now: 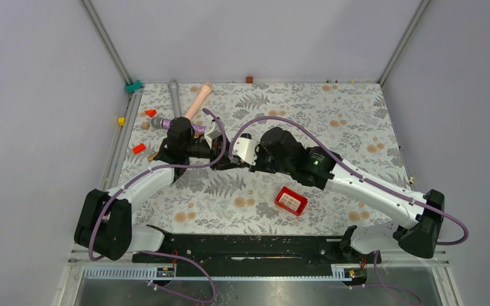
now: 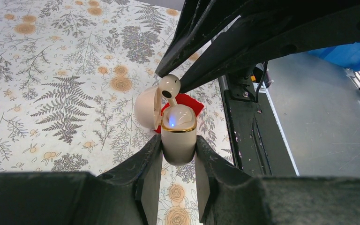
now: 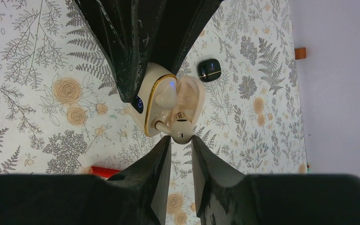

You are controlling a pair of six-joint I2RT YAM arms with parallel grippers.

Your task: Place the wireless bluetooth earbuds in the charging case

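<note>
My left gripper is shut on the white charging case (image 2: 178, 133), whose lid (image 2: 145, 108) stands open and whose blue light is on. A white earbud (image 3: 182, 131) sits at the case's opening, stem pointing into it, between or just at the tips of my right gripper; whether these fingers grip it is unclear. Another earbud (image 3: 165, 96) sits inside the case in the right wrist view. In the top view both grippers meet over the middle of the mat, largely hidden by the arms.
A red box (image 1: 291, 201) lies below the grippers on the mat (image 1: 351, 121). A small black case (image 3: 209, 70) lies behind them. Toys and tools (image 1: 198, 99) cluster at the back left; the right side is mostly clear.
</note>
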